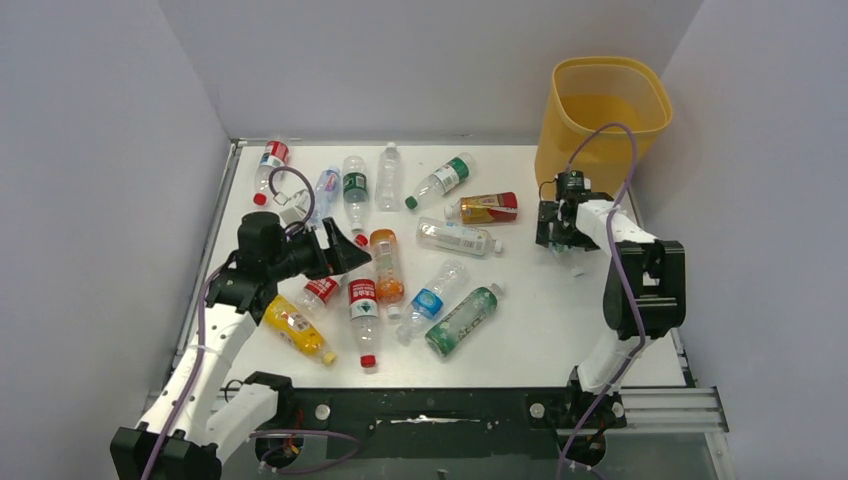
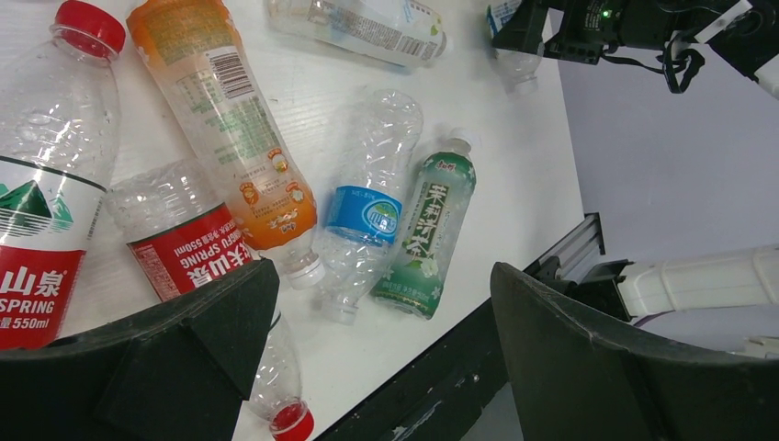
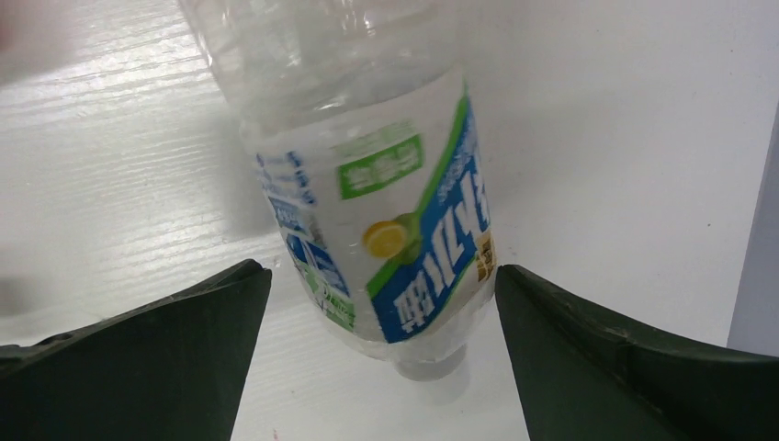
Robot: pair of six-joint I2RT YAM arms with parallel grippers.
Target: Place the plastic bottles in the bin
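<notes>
Many plastic bottles lie spread over the white table. The yellow bin stands at the back right. My right gripper is open around a clear bottle with a blue-green label lying on the table below the bin; whether the fingers touch it I cannot tell. My left gripper hangs open above bottles: an orange one, red-label ones, a blue-label one and a green one.
A yellow bottle lies front left, with several more bottles along the back, among them a red-orange one near the right gripper. Bare table shows at the front right. Grey walls enclose the back and sides.
</notes>
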